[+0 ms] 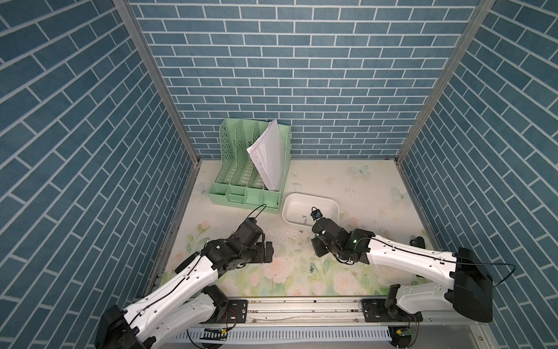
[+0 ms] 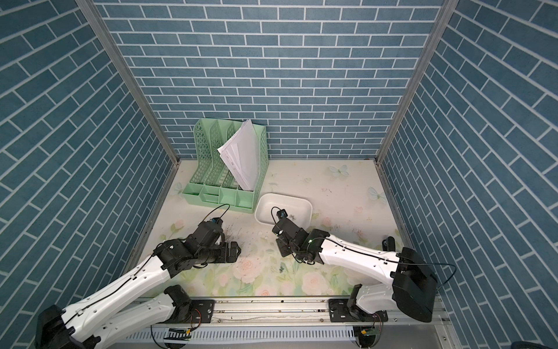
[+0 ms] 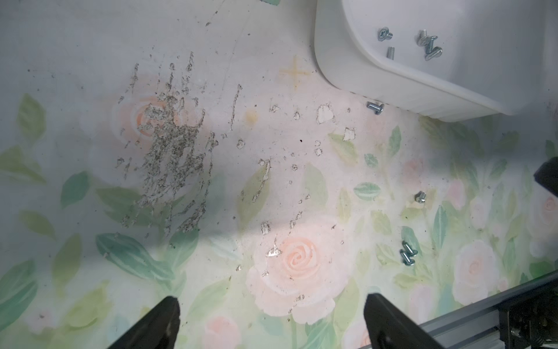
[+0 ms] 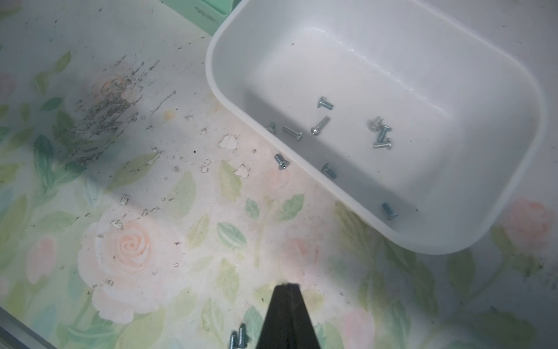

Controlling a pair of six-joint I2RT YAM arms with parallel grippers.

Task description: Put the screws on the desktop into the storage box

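The white storage box [image 4: 465,174] holds several screws [image 4: 319,125]. Outside it, one screw [image 4: 281,161] lies beside its front wall, another [image 3: 419,196] sits on the desktop nearer the front, and two screws [image 3: 407,253] lie close together nearby, also seen below my right gripper's left side. My right gripper is shut with nothing visible between its fingers, over the desktop in front of the box. My left gripper hangs open and empty over the desktop left of the box.
A green file rack [image 1: 238,197] with white papers [image 1: 266,154] stands at the back left, touching or close to the box. The back right of the desktop is clear. A black object [image 2: 388,244] lies at the right edge. The front rail borders the desktop.
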